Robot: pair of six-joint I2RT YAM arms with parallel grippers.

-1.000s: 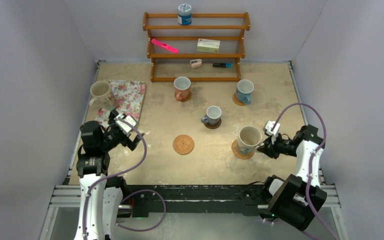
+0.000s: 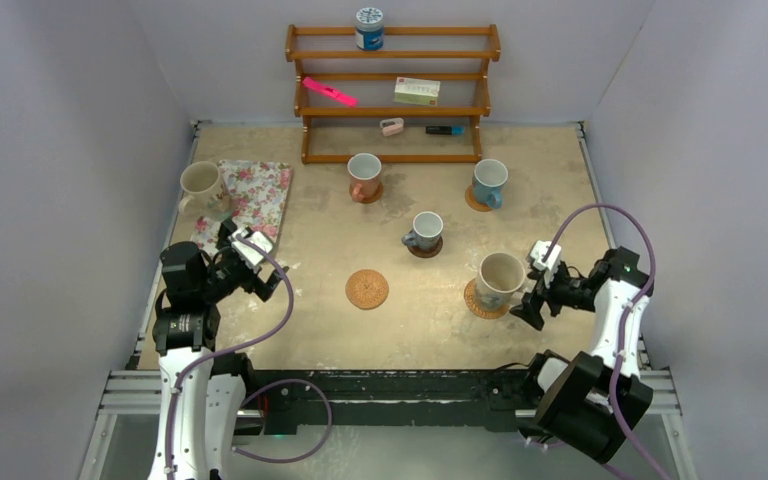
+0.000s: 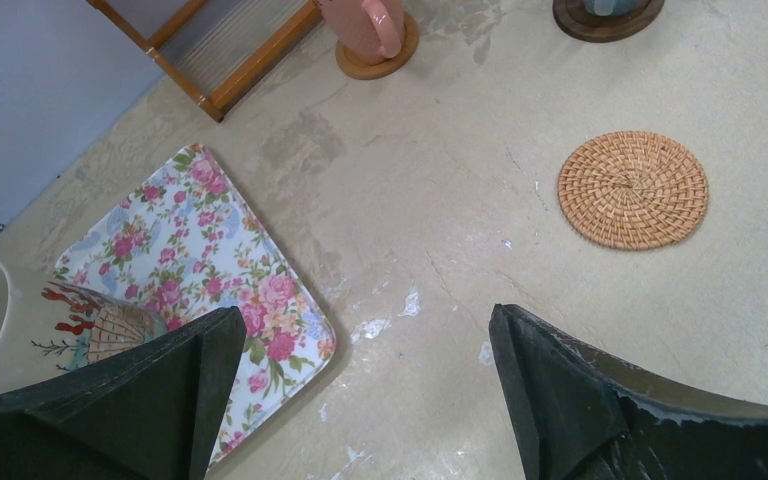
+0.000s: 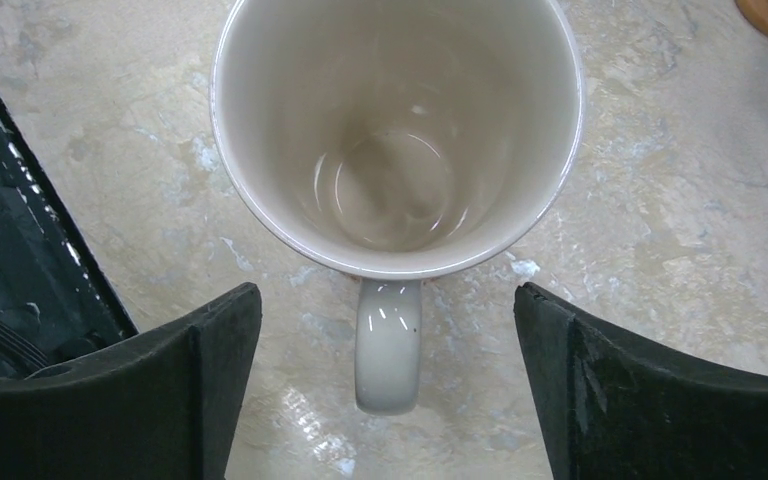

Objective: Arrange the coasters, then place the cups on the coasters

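A large cream cup (image 2: 498, 279) stands upright on a woven coaster (image 2: 478, 305) at the right front of the table. In the right wrist view the cup (image 4: 400, 130) fills the upper middle, and its handle (image 4: 388, 345) points toward me between my fingers. My right gripper is open, with a gap on both sides of the handle. An uncovered woven coaster (image 2: 367, 289) lies near the table's middle; the left wrist view shows this coaster (image 3: 633, 190) too. My left gripper stands open over the left side, nothing between its fingers.
Another cream cup (image 2: 203, 190) stands at the left by a floral mat (image 2: 260, 190). A pink cup (image 2: 364, 175), a small grey cup (image 2: 425, 229) and a blue cup (image 2: 490, 180) sit on coasters. A wooden rack (image 2: 392, 110) stands at the back.
My right gripper has opened and let go of the cup's handle, its fingers now spread wide. The cup appears to stay in place. The left arm has not moved.
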